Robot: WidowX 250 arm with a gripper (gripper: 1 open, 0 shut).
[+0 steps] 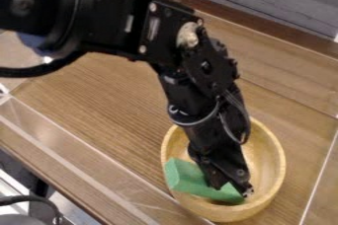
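A tan round bowl (264,160) sits at the lower right of the table, with a green block (195,180) in its front left part. My black gripper (231,180) reaches down into the bowl, its tip over the block's right end and partly hiding it. The fingertips are dark and crowded together; whether anything is between them is hard to see.
The wooden table (79,111) is clear to the left and behind the bowl. A wooden ledge runs along the back. The table's edge is at the lower left, with a dark cable below.
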